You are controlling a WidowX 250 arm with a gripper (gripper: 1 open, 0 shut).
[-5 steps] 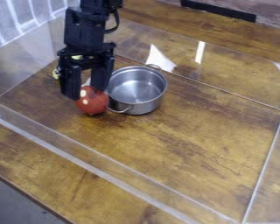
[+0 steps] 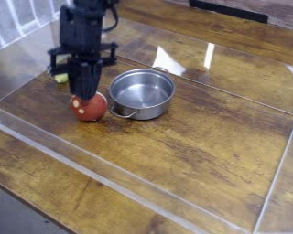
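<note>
My gripper (image 2: 83,91) hangs just above a red toy mushroom with pale spots on the wooden table, left of a steel pot (image 2: 142,94) with two handles. Its tips are dark and blurred; I see nothing held in them. A small yellow-green item (image 2: 61,77) lies behind the gripper, partly hidden.
Clear panels form a low border (image 2: 136,207) around the work area. The wooden table (image 2: 211,146) is bare to the right and in front of the pot. A grey wall with white lines stands at the back left.
My gripper was down at the red object, hiding only a little of it, and has since risen, leaving the red object on the table.
</note>
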